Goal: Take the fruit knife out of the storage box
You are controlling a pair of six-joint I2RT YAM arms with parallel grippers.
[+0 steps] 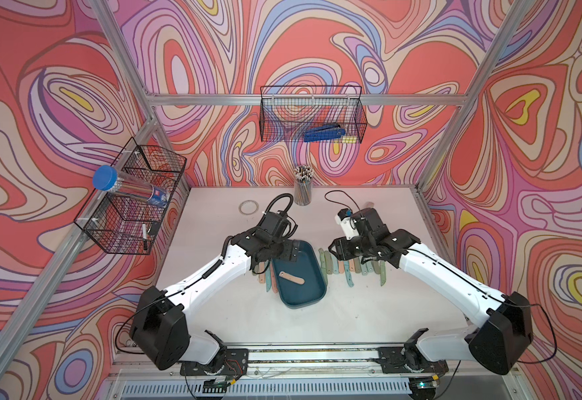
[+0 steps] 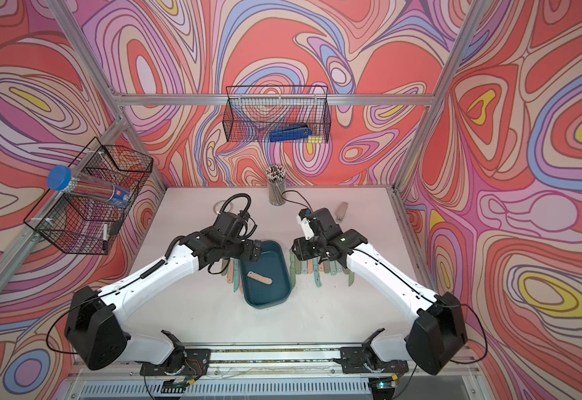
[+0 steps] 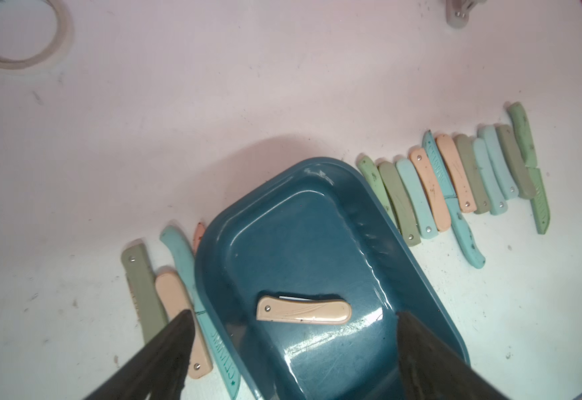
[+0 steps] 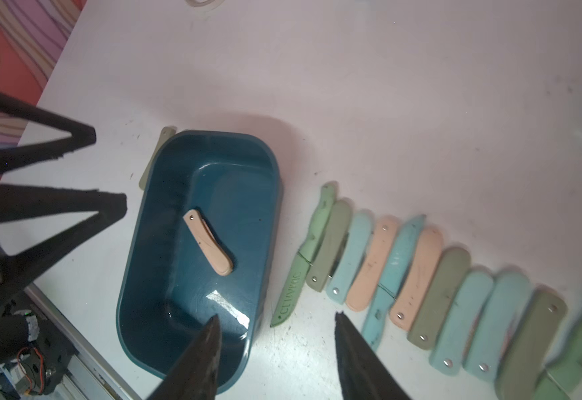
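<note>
A peach-handled folding fruit knife (image 3: 304, 310) lies flat on the floor of the dark blue storage box (image 3: 291, 226). The right wrist view also shows this knife (image 4: 208, 242), clear of the box walls. Above the box's back left part is my left gripper (image 1: 291, 250), its fingers (image 3: 171, 346) spread apart with nothing between them. My right gripper (image 1: 337, 249) hovers over the knives just right of the box; its fingers (image 4: 201, 360) stand apart and empty. From the right, the left gripper's fingers show above the box's left edge.
Several green, blue and peach knives (image 4: 374, 263) lie in a row right of the box. A few more, with a blue knife (image 3: 183, 260) among them, lie along its left side. A tape ring (image 1: 248, 207) is at back left. The front table area is clear.
</note>
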